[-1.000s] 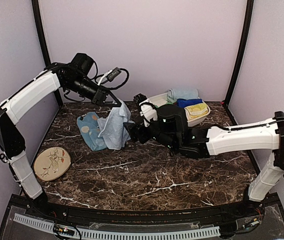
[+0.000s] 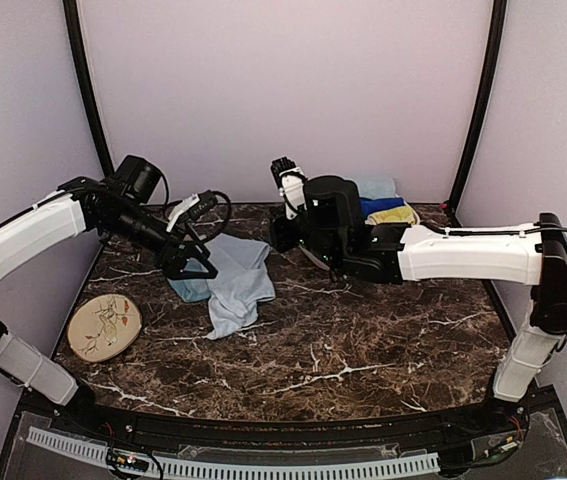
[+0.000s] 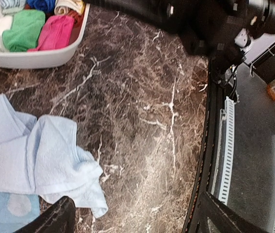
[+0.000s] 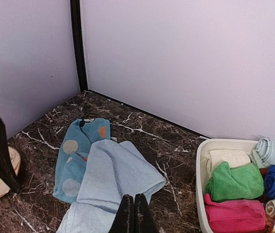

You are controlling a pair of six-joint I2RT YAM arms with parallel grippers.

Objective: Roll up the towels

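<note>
A pale blue towel (image 2: pixel 238 283) lies loosely spread and creased on the table, partly over a blue dotted cloth (image 4: pixel 71 145). My left gripper (image 2: pixel 191 268) is open above the towel's left part. In the left wrist view its fingers (image 3: pixel 55 219) stand wide apart with bare table between them, the towel (image 3: pixel 55 155) lying to the left. My right gripper is shut with nothing between its fingertips; the towel (image 4: pixel 113 174) lies beyond and outside them. From above, the right gripper (image 2: pixel 275 235) hangs near the towel's upper right corner.
A white bin (image 4: pixel 200 184) of rolled towels, green (image 4: pixel 235 183), pink (image 4: pixel 234 214), blue and yellow among them, stands at the back right, partly hidden by my right arm in the top view. A round embroidered disc (image 2: pixel 104 328) lies at the left. The front and right of the table are clear.
The towel hung from my left gripper; now it is released and lies flatter on the table. The left gripper has opened and come lower and forward. My right gripper has gone from open to shut. Its fingers missed the pale blue towel and met with no cloth between them.
</note>
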